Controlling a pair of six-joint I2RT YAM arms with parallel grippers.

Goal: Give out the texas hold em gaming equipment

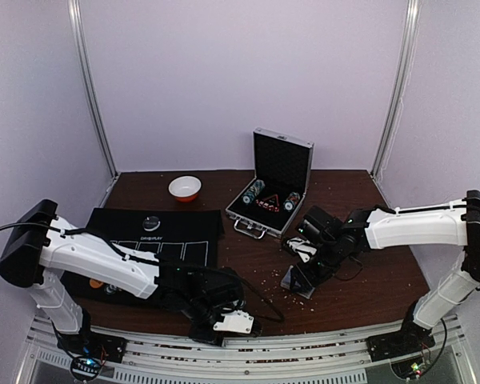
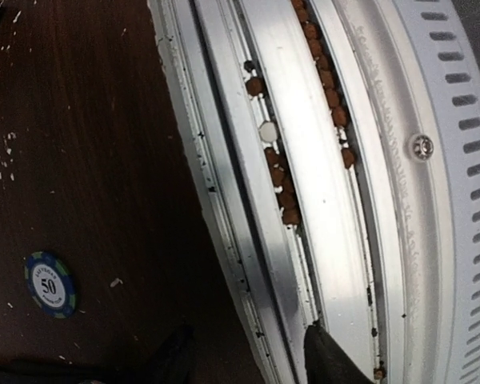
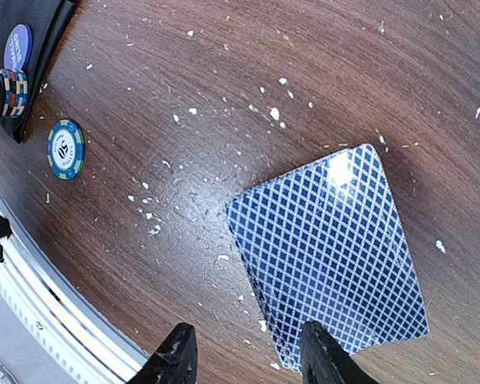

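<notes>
In the right wrist view a blue-backed deck of cards (image 3: 328, 248) lies flat on the table. My right gripper is open at its near edge, nothing visible between its fingers; one fingertip (image 3: 318, 346) overlaps a corner of the deck in view. My left gripper is open and empty over the metal rail at the front edge. A blue-green chip marked 50 (image 2: 50, 284) lies on the wood in the left wrist view. The black playing mat (image 1: 176, 220) covers the left side, partly hidden by the left arm.
An open silver case (image 1: 256, 210) with chips stands at the back middle. A white and red bowl (image 1: 185, 188) sits at the back left. More chips (image 3: 14, 92) stand on the mat edge. Wood flecks litter the table; its right back is clear.
</notes>
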